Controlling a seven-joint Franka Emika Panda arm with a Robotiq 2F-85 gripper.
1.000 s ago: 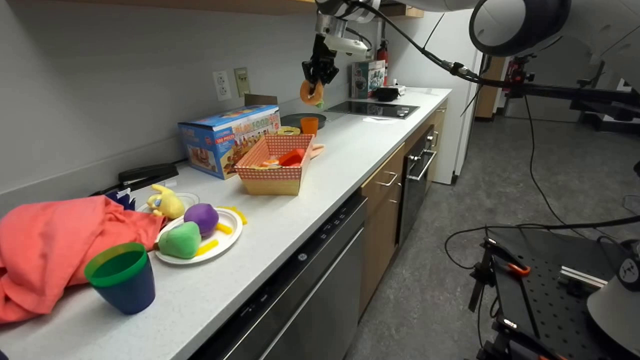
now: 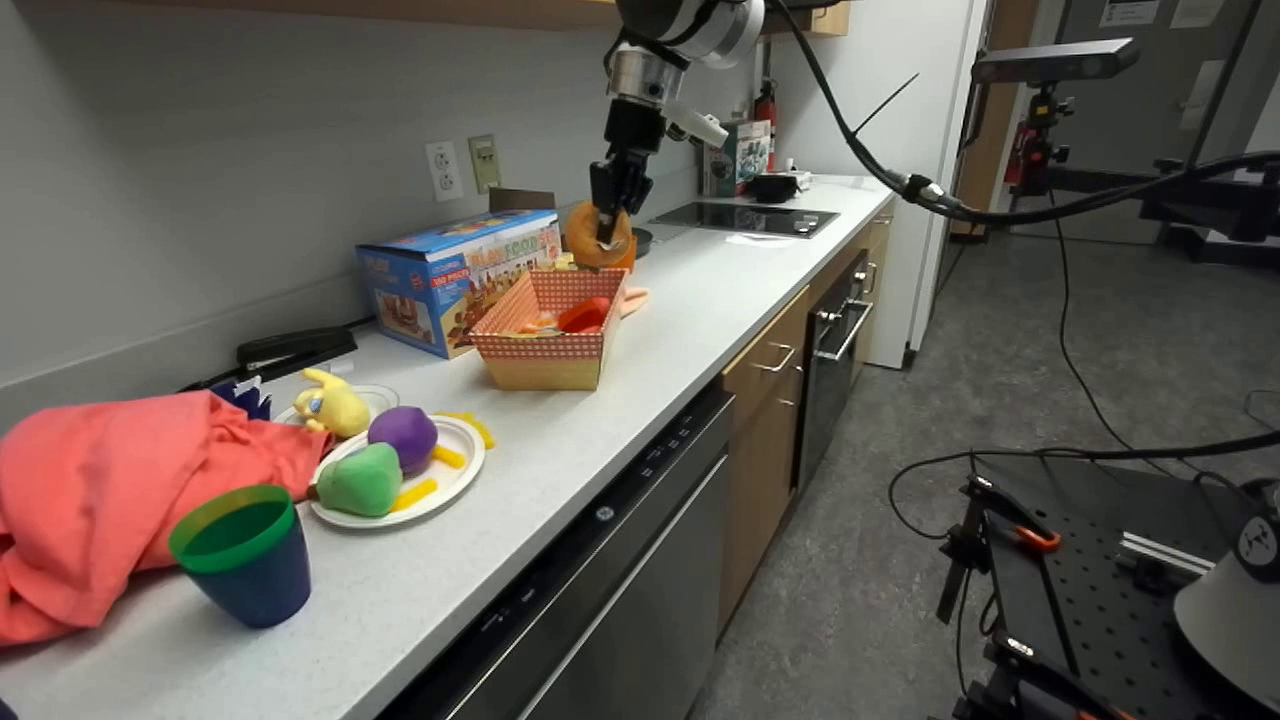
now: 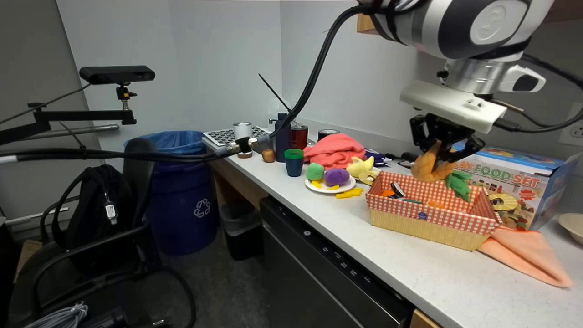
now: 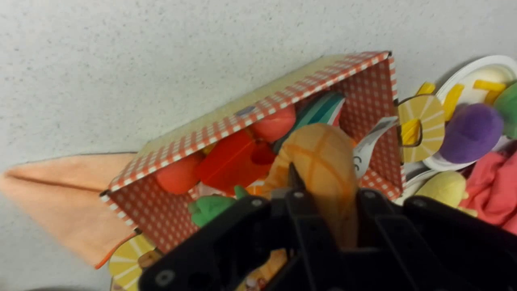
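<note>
My gripper [image 3: 445,143] is shut on a plush pineapple [image 3: 427,169], tan-orange with crosshatch stitching. Green leaves [image 3: 459,185] show beside it. In exterior view 2 the plush overlaps the red-checked basket [image 3: 426,228]; exterior view 1 puts the gripper [image 2: 617,214] behind the basket's far end. Looking down in the wrist view, the pineapple [image 4: 327,162] bulges between the dark fingers and covers part of the basket. Red plush food [image 4: 235,162] and a striped teal piece [image 4: 317,116] lie inside the basket.
A blue play-food box [image 2: 420,282] stands against the wall beside the basket. A white plate [image 2: 462,480] holds a purple plush [image 2: 403,437] and a green one [image 2: 360,480]. A peach cloth [image 3: 527,257] lies by the basket. The counter's front strip is clear.
The gripper and pineapple have come lower and slightly left in exterior view 1, closer to the basket. The plush has turned in view. The basket has not moved.
</note>
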